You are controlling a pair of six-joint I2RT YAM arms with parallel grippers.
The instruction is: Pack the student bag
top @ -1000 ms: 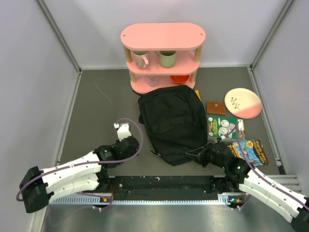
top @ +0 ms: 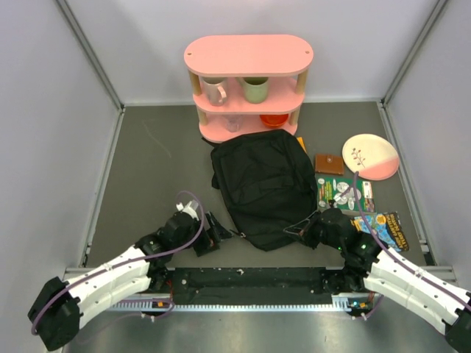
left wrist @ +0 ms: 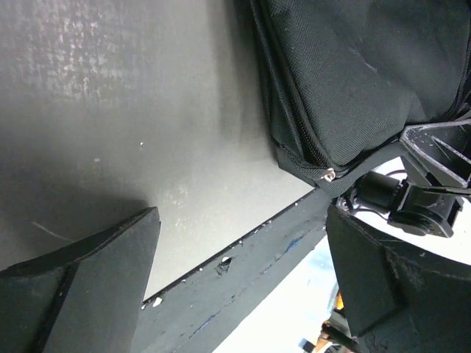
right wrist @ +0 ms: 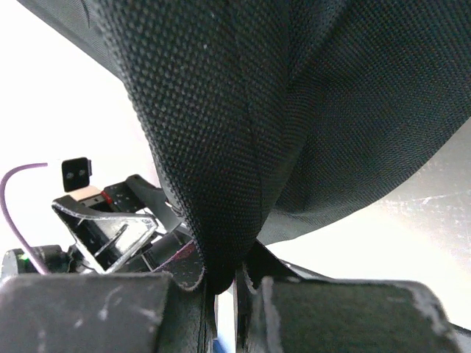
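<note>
The black bag [top: 261, 173] lies flat on the dark grey table, its lower edge toward me. A small metal zipper pull [left wrist: 329, 174] shows at its lower left corner. My left gripper [top: 224, 233] stands open just left of that corner. In the left wrist view, bare table lies between its spread fingers, while the pull sits ahead of the right finger. My right gripper is shut on a fold of the bag's fabric [right wrist: 210, 147] at its lower right edge.
Right of the bag lie a brown wallet [top: 329, 164], a green stationery set [top: 346, 194], a colourful book [top: 384, 230] and a plate [top: 370, 156]. A pink shelf [top: 249, 55] with cups stands behind. Table left of the bag is clear.
My left gripper has turned and moved right, its fingers now pointing at the bag's lower left corner. The bag and the right gripper look nearly unchanged.
</note>
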